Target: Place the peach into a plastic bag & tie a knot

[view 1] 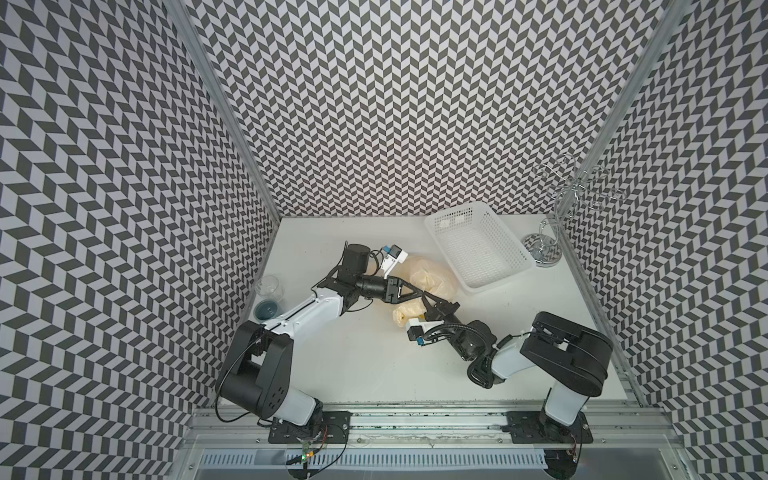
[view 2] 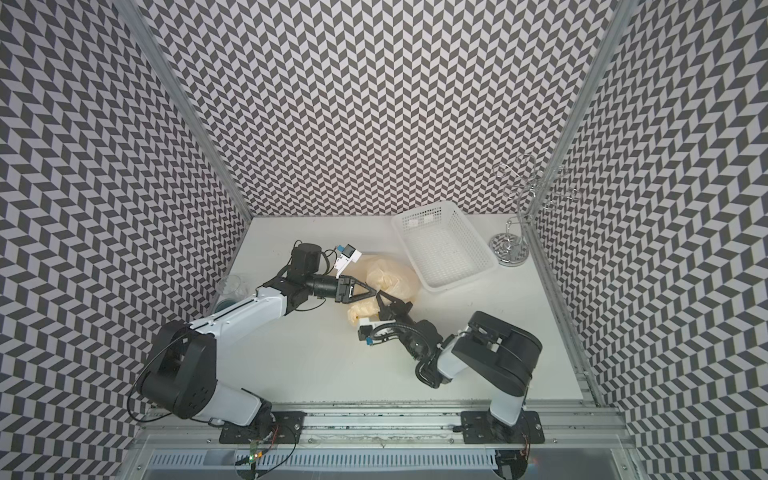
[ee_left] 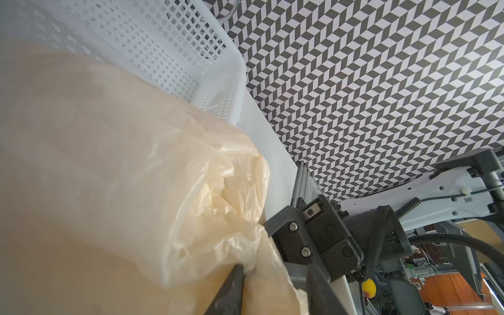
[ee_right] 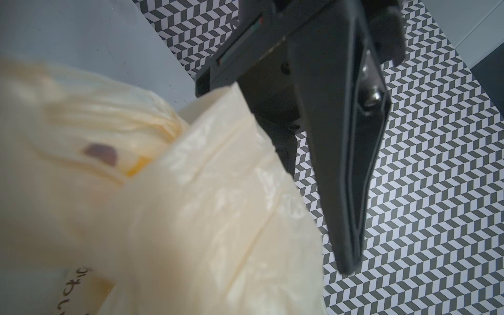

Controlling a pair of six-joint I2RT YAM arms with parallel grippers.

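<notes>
A crumpled translucent cream plastic bag (view 1: 432, 276) lies mid-table, its lower part bunched (ee_right: 225, 199). A dark spot and some orange show through it in the right wrist view; the peach itself cannot be made out. My left gripper (view 1: 417, 293) reaches over the bag from the left, part open, with bag film (ee_left: 267, 273) at its fingers; whether it holds it is unclear. My right gripper (view 2: 381, 297) is shut at the bag, its tip close to the left one; bag film partly hides it.
A white perforated basket (view 1: 478, 248) stands behind the bag. A chrome rack (view 1: 544, 248) stands at the back right, clear containers (view 1: 266, 309) at the left edge. The front of the table is mostly clear.
</notes>
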